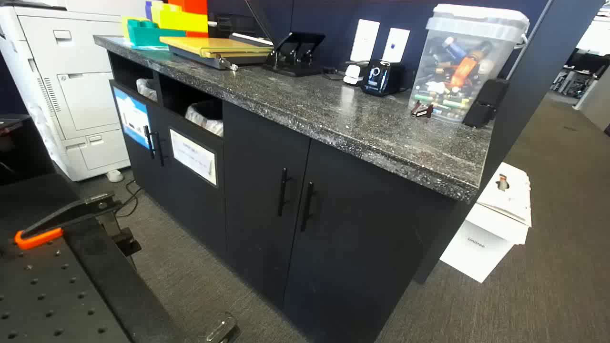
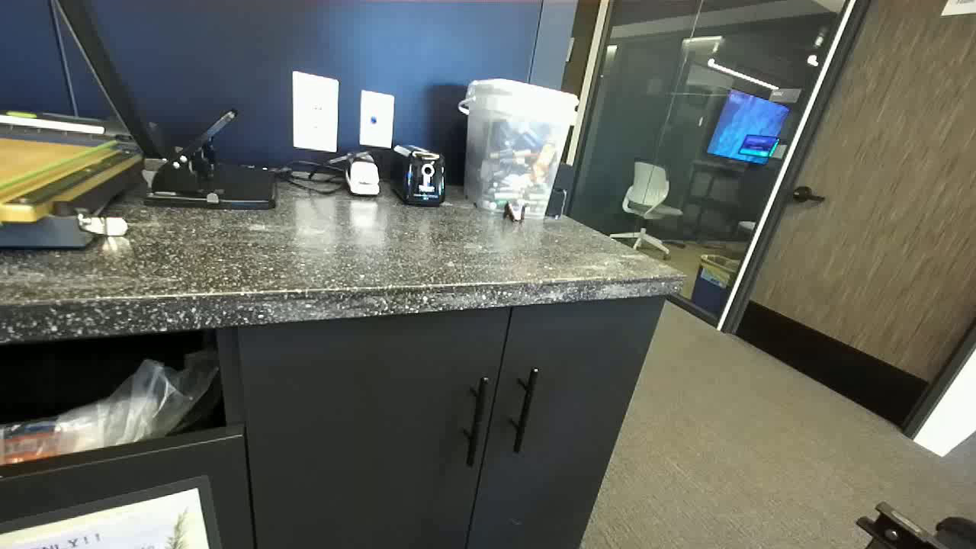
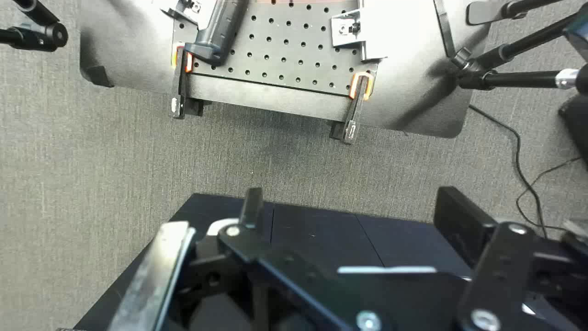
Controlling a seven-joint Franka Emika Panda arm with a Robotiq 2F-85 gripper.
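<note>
In the wrist view my gripper is open, its two dark fingers (image 3: 252,207) spread wide with nothing between them. It hangs over dark seamed panels (image 3: 314,231) and a strip of grey carpet. Neither exterior view shows the gripper. Along the wall runs a speckled dark counter (image 1: 354,123). Toward its right end stands a clear lidded bucket (image 1: 463,68) filled with small mixed items. A small brown object (image 1: 421,109) lies in front of the bucket, and a black device (image 1: 383,77) sits to its left.
A perforated board (image 3: 286,49) lies on the black table, held by two orange-tipped clamps (image 3: 355,105); a black tool-like object (image 3: 217,33) rests on it. The counter also carries a yellow paper cutter (image 1: 223,48) and large bricks (image 1: 166,25). Its front right is otherwise clear.
</note>
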